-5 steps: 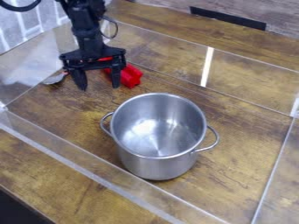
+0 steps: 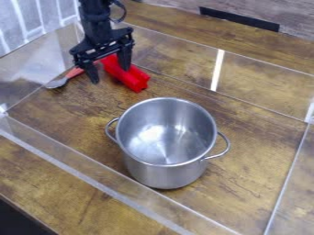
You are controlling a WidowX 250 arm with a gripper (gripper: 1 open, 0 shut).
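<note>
My black gripper [image 2: 106,63] hangs at the upper left, its fingers spread open over a red block [image 2: 130,80] that lies tilted on the wooden floor. Just left of it lies a spoon [image 2: 58,83] with a red handle, partly behind the gripper. I cannot tell whether the fingers touch the block. A large steel pot [image 2: 164,143] with two side handles stands in the lower middle.
The wooden surface [image 2: 258,110] is clear on the right and at the lower left. Transparent walls or white lines border the area, and a dark edge runs along the top right.
The gripper has risen, its fingertips now higher in the view than a second ago. The pot and red block look unmoved.
</note>
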